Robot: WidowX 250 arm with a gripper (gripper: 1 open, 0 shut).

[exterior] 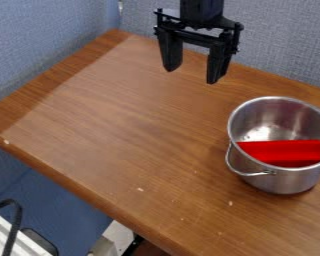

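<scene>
My black gripper [194,62] hangs at the top centre of the camera view, above the back of the wooden table, its two fingers spread open with nothing between them. To the right, a steel pot [270,181] with a wire handle stands on the table. A red block [282,151] lies inside the pot, apart from the gripper.
The left and middle of the wooden table [109,130] are clear. Padded blue-grey walls line the left and back. At the lower left, off the table, are a black cable and a white object [5,240].
</scene>
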